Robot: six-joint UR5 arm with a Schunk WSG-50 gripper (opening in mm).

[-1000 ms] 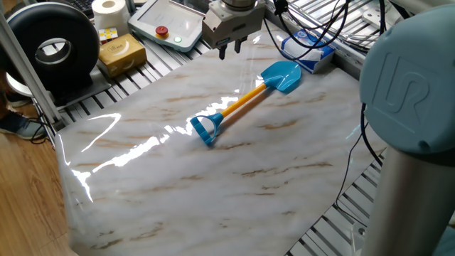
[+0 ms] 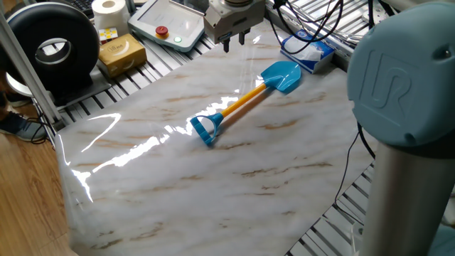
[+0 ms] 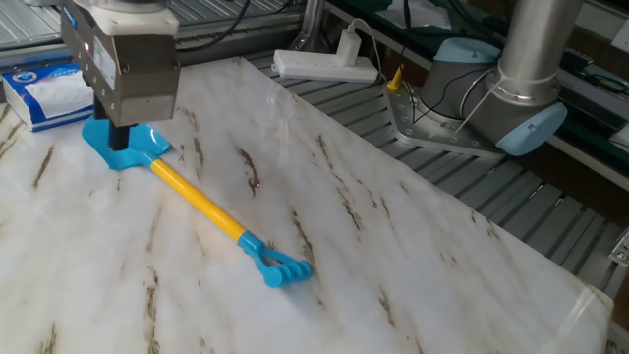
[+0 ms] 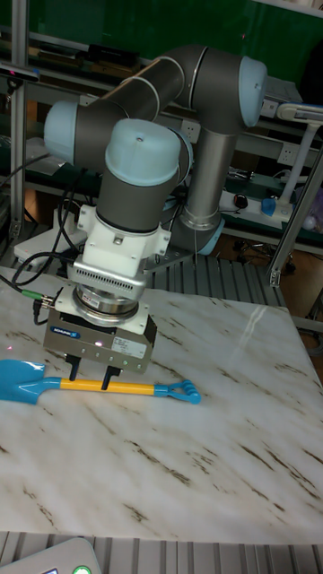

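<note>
A toy shovel lies flat on the marbled sheet, with a blue blade [image 2: 282, 76], a yellow shaft [image 2: 244, 100] and a blue handle [image 2: 205, 129]. My gripper [image 2: 234, 44] is up beyond the shovel at the top of exterior view 1, its two dark fingers pointing down and apart. Nothing shows between them. In exterior view 2 the fingers [image 3: 119, 137] overlap the blade in the picture. From exterior view 3, the gripper [image 4: 90, 376] appears in front of the yellow shaft [image 4: 131, 388], apparently above the sheet and apart from the shovel.
A blue-and-white tissue pack [image 2: 307, 51] sits close to the blade. Along the far left edge stand a yellow-brown box [image 2: 122, 55], a teach pendant [image 2: 167, 23] and a black ring-shaped object [image 2: 79, 35]. The near part of the sheet is bare.
In exterior view 1 my gripper has moved slightly right and up in the picture. The arm's blue joint cap has shifted left. The shovel has stayed put.
</note>
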